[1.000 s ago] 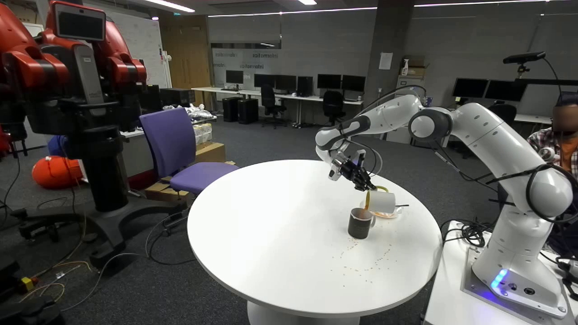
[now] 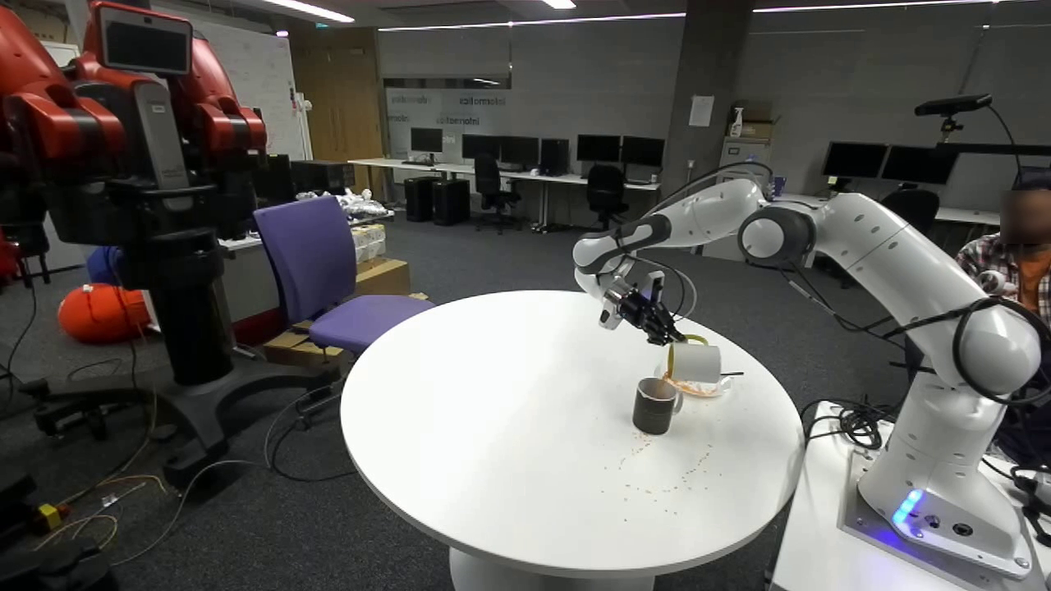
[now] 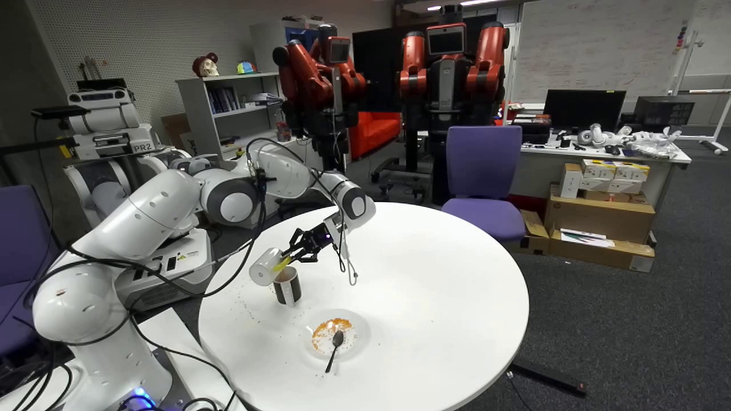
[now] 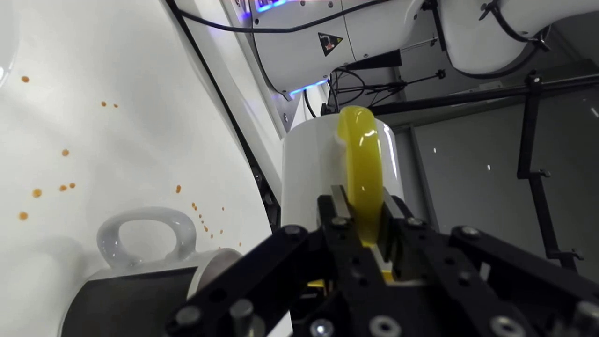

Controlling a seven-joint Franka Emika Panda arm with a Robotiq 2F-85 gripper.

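Note:
My gripper is shut on the yellow handle [image 4: 363,163] of a white mug [image 4: 309,168]. The mug is held in the air, tipped onto its side; in exterior view 1 the white mug [image 2: 697,364] shows its yellow rim toward the left. Below and close by stands a dark mug [image 2: 653,405] with a white handle, upright on the table. Exterior view 2 has the white mug [image 3: 265,268] just above and left of the dark mug [image 3: 287,287]. Whether the two touch cannot be made out. The inside of the white mug is hidden.
A clear plate [image 3: 360,346] with orange bits and a dark spoon [image 3: 336,346] lies on the round white table [image 3: 438,301]. Small orange bits are scattered around the dark mug. The table's far side from the arm base is bare.
The white mug has shifted slightly right and up in exterior view 1, with the gripper still on its handle. The dark mug and the scattered bits look unmoved.

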